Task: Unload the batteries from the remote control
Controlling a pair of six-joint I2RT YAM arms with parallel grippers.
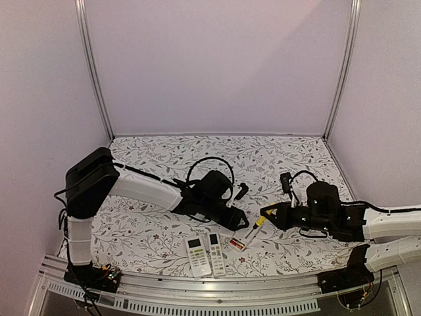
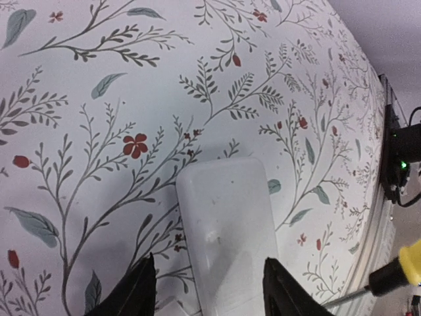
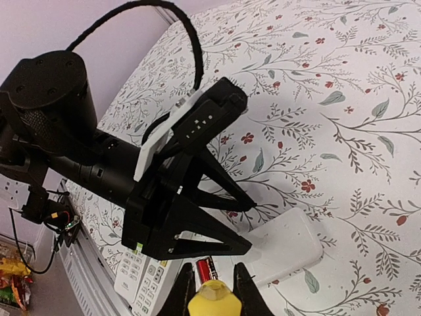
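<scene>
A white remote control [image 2: 227, 224] lies face down, its smooth back up. At its near end, red batteries [image 1: 237, 244] show in the bare compartment; one red-and-black battery [image 3: 206, 268] is seen in the right wrist view. My left gripper stands part open just over the remote, nothing visibly gripped. Its right finger [image 2: 279, 293] overlaps the remote's right edge in that view. My right gripper is shut on the yellow handle of a screwdriver [image 1: 263, 216]. The screwdriver's thin shaft points down toward the remote; its tip is hard to make out.
Two more white remotes, a wider one [image 1: 197, 255] and a narrow one [image 1: 216, 253], lie face up by the front edge. My two grippers are close together. The patterned table [image 1: 158, 155] is clear behind the arms.
</scene>
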